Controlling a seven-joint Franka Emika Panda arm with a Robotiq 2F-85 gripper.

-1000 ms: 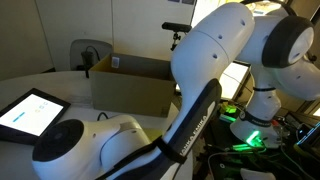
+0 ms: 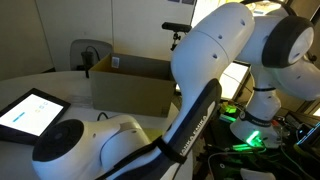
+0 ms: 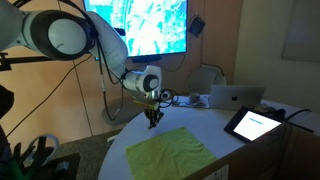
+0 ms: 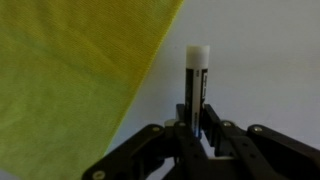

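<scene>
A slim marker-like stick (image 4: 197, 72), black with a whitish end, stands out from my gripper in the wrist view. The fingers are shut on it, and its lower part is hidden between them. To the left lies a yellow-green cloth (image 4: 70, 80), its edge running diagonally past the stick over the pale table. From the second exterior view, my gripper (image 3: 153, 116) hangs low over the white table, just behind the green cloth (image 3: 168, 153). The arm hides the gripper in the first exterior view.
An open cardboard box (image 2: 132, 88) stands on the table, with a lit tablet (image 2: 33, 112) near it. At the table's back is a laptop (image 3: 236, 96). Bare white table (image 3: 205, 125) shows between cloth and laptop.
</scene>
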